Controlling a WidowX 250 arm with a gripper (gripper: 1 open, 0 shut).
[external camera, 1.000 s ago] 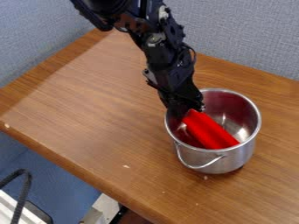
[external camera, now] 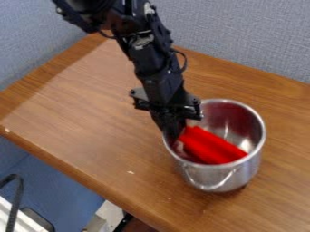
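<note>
A steel pot (external camera: 224, 177) stands at the right of the wooden table, with a red cylindrical object (external camera: 212, 148) lying inside it. The black arm reaches down from the upper left, and my gripper (external camera: 177, 127) is at the pot's left rim, beside the left end of the red object. Its fingertips are small and partly hidden, so I cannot tell whether they are apart or touch anything.
The wooden table (external camera: 72, 109) is clear to the left and behind. Grey-blue walls border it at the back and left. Cables and a white object lie below the table's front left edge.
The arm has shifted left and a little toward the front. The pot has moved slightly left and forward along with it, the red object still inside.
</note>
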